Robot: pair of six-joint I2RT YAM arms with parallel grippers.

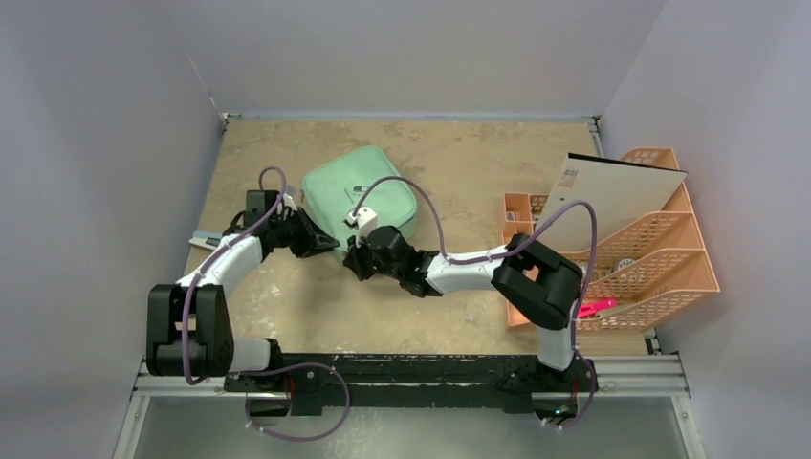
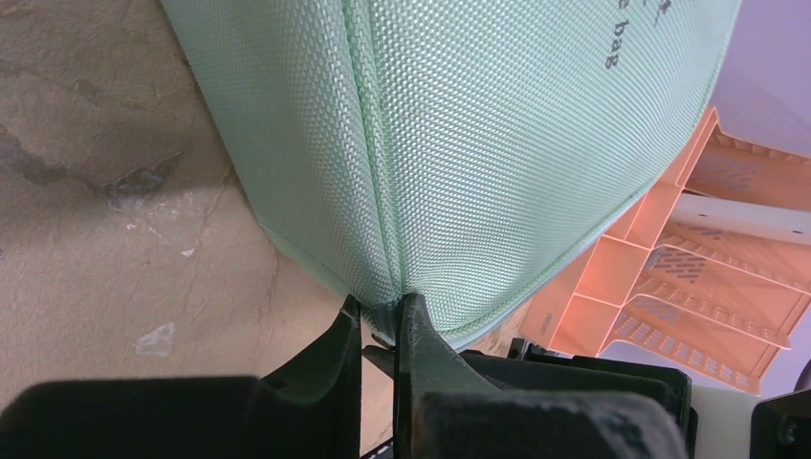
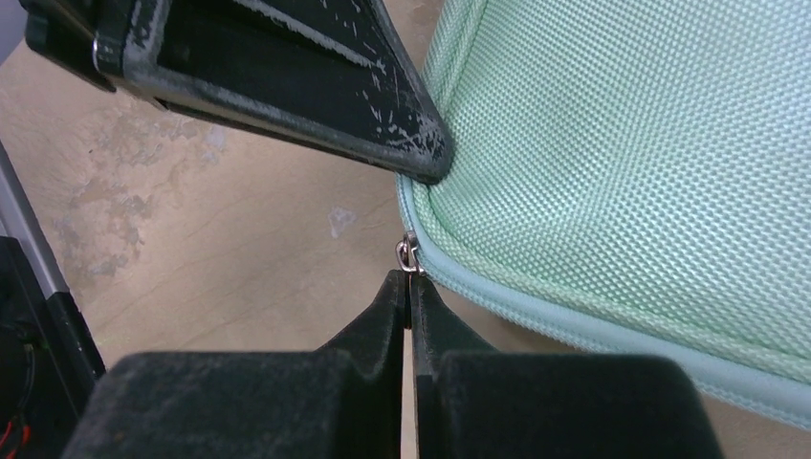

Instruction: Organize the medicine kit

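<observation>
A mint-green zippered bag (image 1: 356,177) lies tilted left of the table's middle. My left gripper is shut on the bag's seam at a lower corner. My right gripper is shut on the small metal zipper pull (image 3: 407,251) at that corner, close beside the left gripper's black finger (image 3: 383,115). The bag's contents are hidden.
An orange plastic organizer (image 1: 650,268) stands on the right, with a white board (image 1: 598,201) leaning in it and a pink item (image 1: 598,306) inside. The back middle and front middle of the table are clear. A flat light object (image 1: 204,239) lies at the left edge.
</observation>
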